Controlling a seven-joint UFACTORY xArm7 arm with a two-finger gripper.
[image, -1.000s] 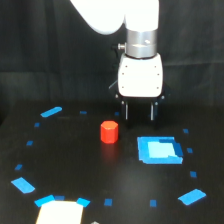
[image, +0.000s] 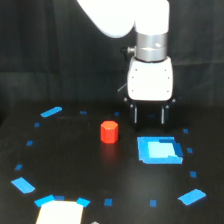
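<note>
A red, roughly hexagonal block (image: 109, 132) rests on the black table left of centre. To its right lies a blue square tray (image: 142, 150) with a pale, whitish patch inside. My gripper (image: 150, 114) hangs above the tray, under the white arm. Its dark fingers stand apart, and nothing shows between them, so it looks open. Against the dark background the fingertips are hard to make out. The red block is clear of the gripper, off to its left and lower in the view.
Blue tape strips (image: 23, 185) and small blue marks dot the table. At the lower left edge a whitish object (image: 60, 212) is partly cut off by the frame. Around the block and tray the dark surface is mostly clear. A dark curtain hangs behind.
The arm and gripper have shifted right and slightly down, from between block and tray to above the tray. The red block and the tray have stayed in place.
</note>
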